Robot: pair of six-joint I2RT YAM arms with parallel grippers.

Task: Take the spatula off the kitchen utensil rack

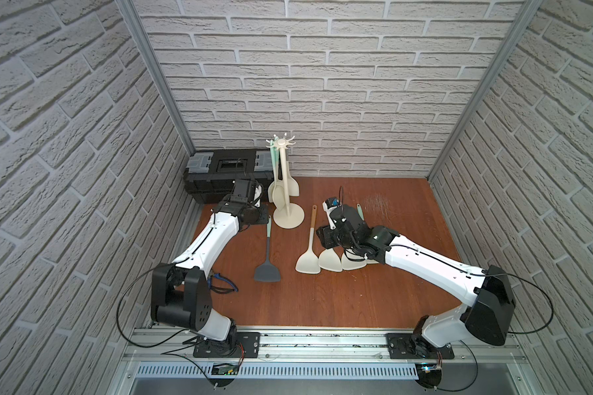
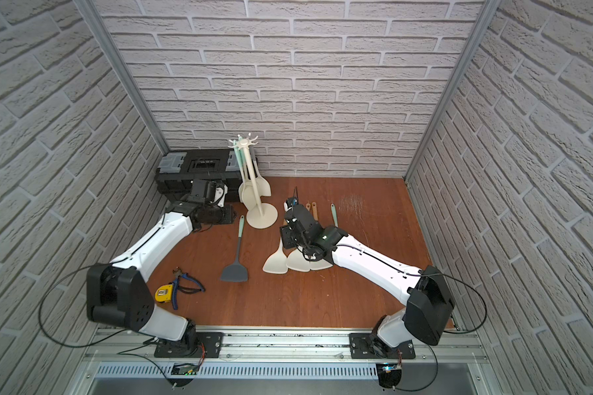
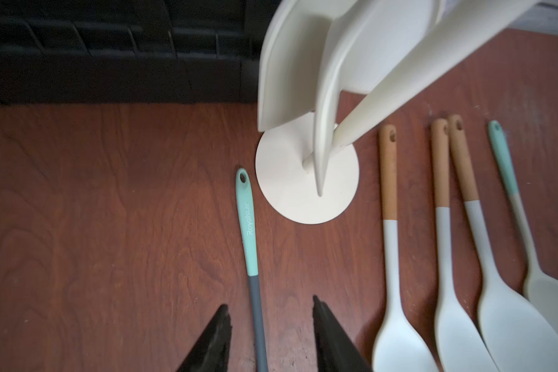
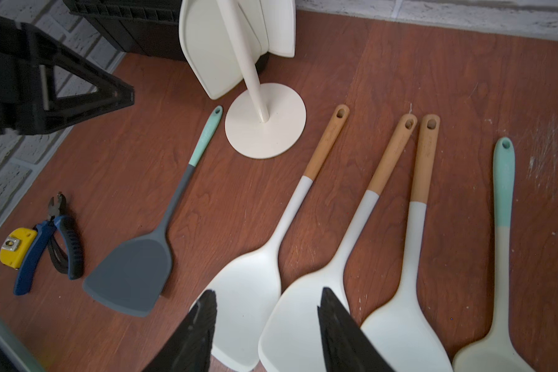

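The white utensil rack (image 1: 284, 177) stands at the back, with white and mint-handled utensils (image 1: 274, 158) hanging from it. My left gripper is open, in front of and above the grey spatula (image 3: 249, 235) lying left of the rack's base. My right gripper stands open above the row of white spatulas (image 4: 241, 291) with wooden handles. A cream utensil with mint handle (image 4: 503, 186) lies at the right end of that row. Neither gripper has anything between its fingers.
A black toolbox (image 1: 220, 191) sits at the back left against the wall. Pliers (image 4: 74, 245) and a yellow tape measure (image 4: 17, 245) lie at the front left. The table's right and back right are clear.
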